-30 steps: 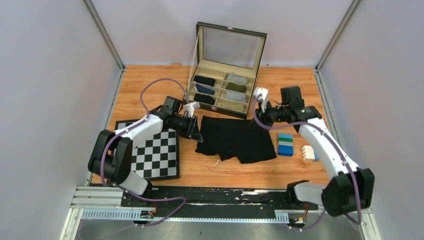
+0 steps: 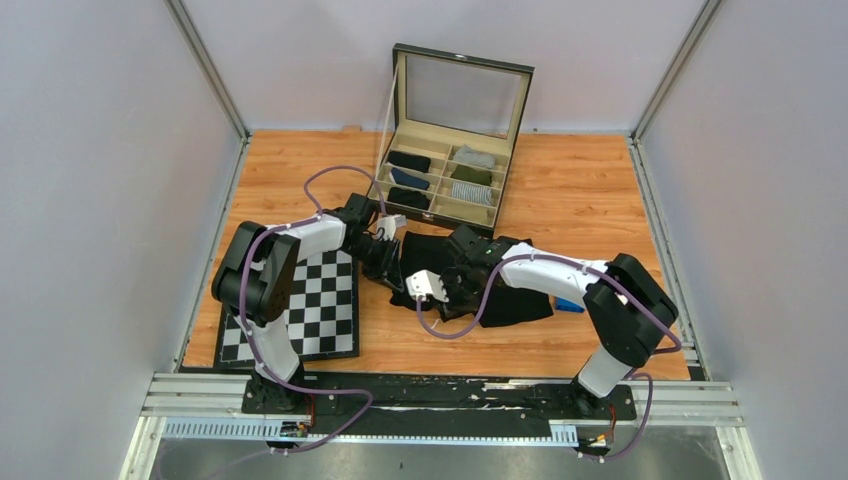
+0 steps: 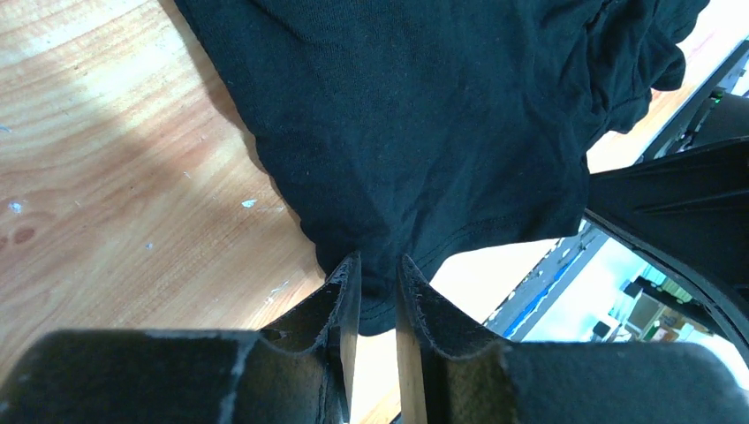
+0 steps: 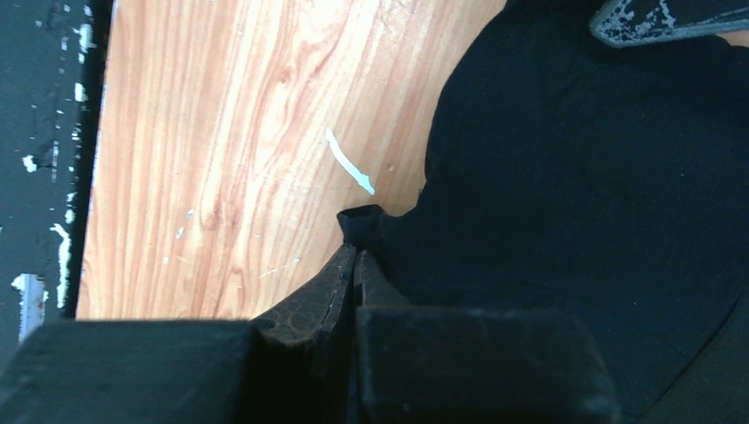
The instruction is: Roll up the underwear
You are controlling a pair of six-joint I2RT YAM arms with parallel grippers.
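The black underwear [image 2: 515, 305] lies spread on the wooden table in front of the box. My left gripper is over its left end, fingers a little apart, dark fabric visible below and between them; whether they touch it is unclear. My right gripper is shut at a small tip on the cloth's near edge; whether any fabric is between its fingertips is hard to tell. In the top view both arms cover parts of the cloth.
An open box [image 2: 440, 210] with rolled items in compartments stands behind. A checkerboard [image 2: 320, 335] lies left, a blue block [image 2: 570, 305] right, partly hidden. Pale scraps lie on the table.
My right arm has swung down from the upper right to the cloth's near middle edge. My left gripper has shifted slightly over the cloth's left end.
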